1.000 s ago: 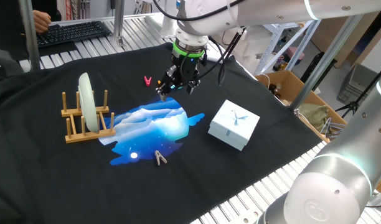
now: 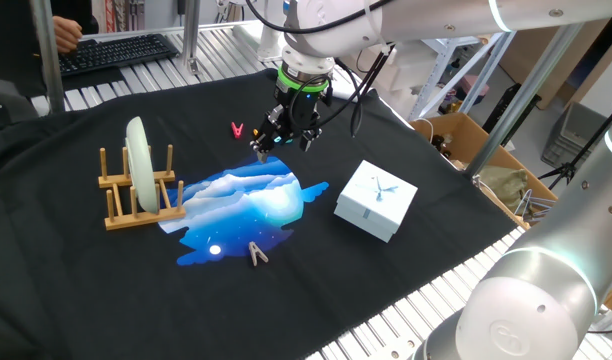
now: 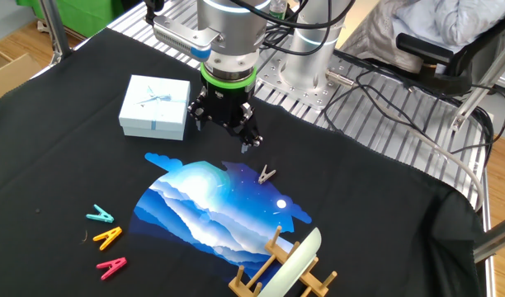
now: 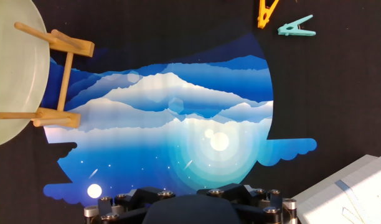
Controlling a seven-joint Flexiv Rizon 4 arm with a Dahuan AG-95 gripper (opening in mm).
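High over the black cloth, my gripper hangs open with its fingers wide apart and nothing between them. In exterior view 2 the gripper is between the white gift box and a greyish clothespin. That clothespin rests at the edge of a blue mountain-picture mat. Teal, yellow and pink clothespins lie in a loose row on the cloth. A pale plate stands upright in a wooden rack. The wrist view shows neither the pink nor the greyish clothespin.
The white box, tied with a light-blue ribbon, sits to one side of the mat. Bare black cloth stretches in front of the rack. A segment of my own arm fills the right edge of exterior view 1.
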